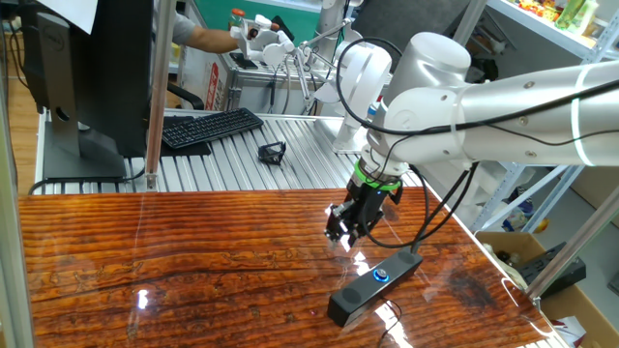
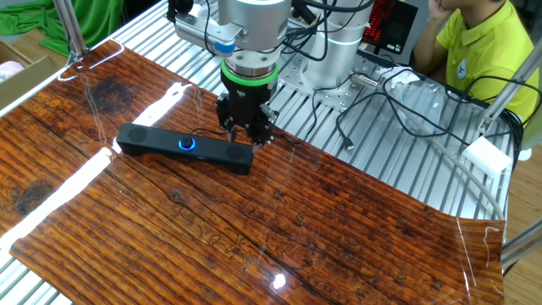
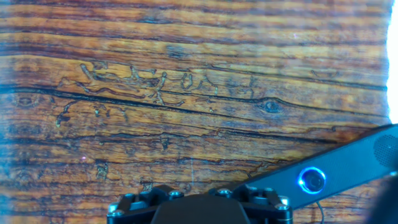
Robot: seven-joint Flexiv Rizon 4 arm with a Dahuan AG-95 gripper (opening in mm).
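Note:
A long black speaker bar with a glowing blue ring knob lies on the glossy wood-grain tabletop. My gripper hangs low over the table beyond this bar in exterior view 1. From exterior view 2, the gripper appears just behind the right end of the speaker bar. Its fingers look spread, with nothing seen between them. Along the bottom of the wrist view, the gripper shows two dark finger linkages set apart; the speaker bar runs diagonally to their right and passes partly behind them.
Bare wood-grain tabletop stretches left of the gripper. A thin cable trails from the speaker. Behind the table lie a keyboard and a small black object on ribbed metal. A metal post rises at the table's back edge.

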